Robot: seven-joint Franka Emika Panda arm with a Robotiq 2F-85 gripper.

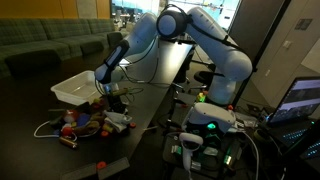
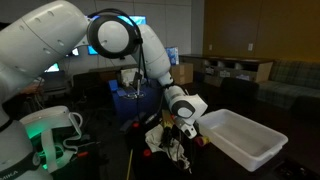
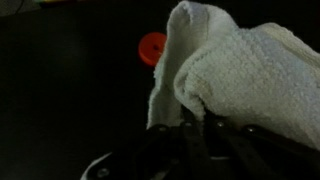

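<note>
A white towel-like cloth (image 3: 240,72) bunches up in front of my gripper in the wrist view, and the fingers are shut on a fold of it. Dark fingers are partly covered by the fabric. In exterior view 1 the gripper (image 1: 114,106) is low over the dark table, with the cloth (image 1: 117,121) hanging beneath and in front of it, beside a pile of small things (image 1: 85,124). Exterior view 2 shows the cloth (image 2: 157,139) spread around the gripper's lower end; whether its edges rest on the table is unclear.
An empty-looking white bin (image 1: 60,96) stands behind the pile. A round red piece (image 3: 151,48) lies beside the cloth. Bare table stretches left of the pile, and a small round orange-red piece lies beside dark grey flat objects near the front.
</note>
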